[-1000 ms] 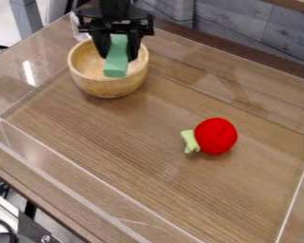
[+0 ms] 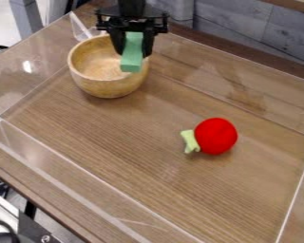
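My black gripper (image 2: 133, 30) is shut on a mint-green block (image 2: 133, 53) at the top centre of the camera view. The block is held upright over the right part of a tan wooden bowl (image 2: 98, 83). Whether it touches the bowl's rim is hard to tell.
A red round object (image 2: 216, 136) with a pale green piece at its left lies on the right of the wooden table. The front and left of the table are clear. A ledge runs along the back right.
My gripper and the green block have moved up and to the right, from inside the bowl's outline toward its back right rim.
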